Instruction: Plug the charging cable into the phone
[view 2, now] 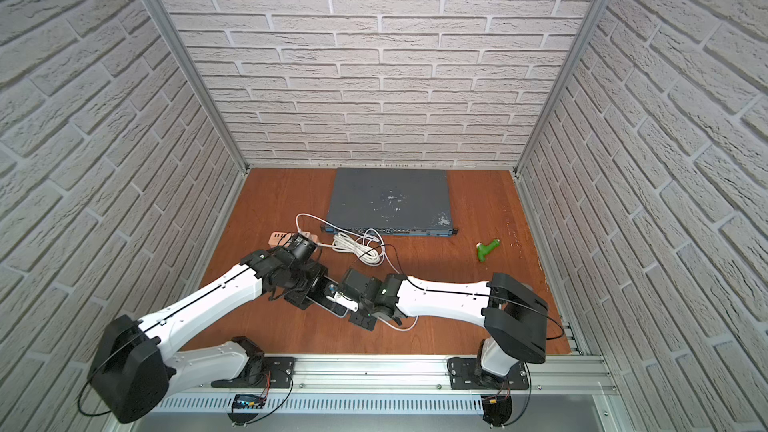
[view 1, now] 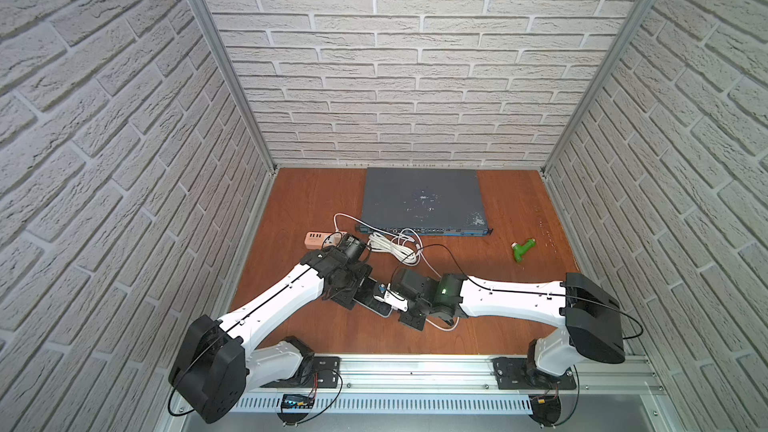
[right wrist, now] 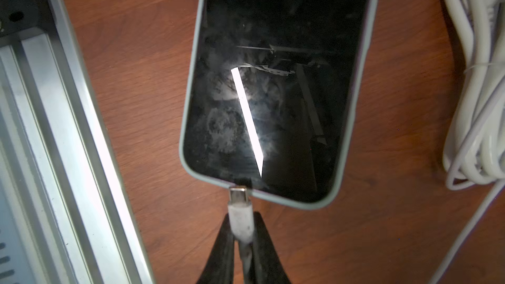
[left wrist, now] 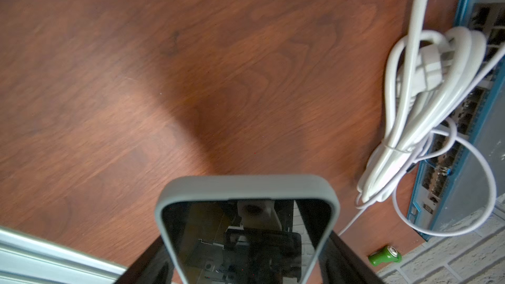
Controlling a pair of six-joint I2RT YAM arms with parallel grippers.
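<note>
A dark-screened phone (right wrist: 284, 100) in a pale grey-green case is gripped at its sides by my left gripper. In the left wrist view the near end of that phone (left wrist: 250, 185) shows between the fingers. My right gripper is shut on the white plug (right wrist: 241, 218) of the charging cable. The bare metal tip (right wrist: 238, 195) of the plug shows at the phone's bottom edge, left of that edge's middle in the right wrist view. Its metal is in plain sight, outside the phone. The port itself is hidden, and whether tip and case touch, I cannot tell.
Behind the arms lies a bundle of white cable (view 1: 392, 248), in front of a dark rack unit (view 1: 424, 200). An orange-pink power strip (view 1: 317, 240) sits at the left, partly behind the left arm. A green object (view 1: 523, 249) lies far right, with bare table around it.
</note>
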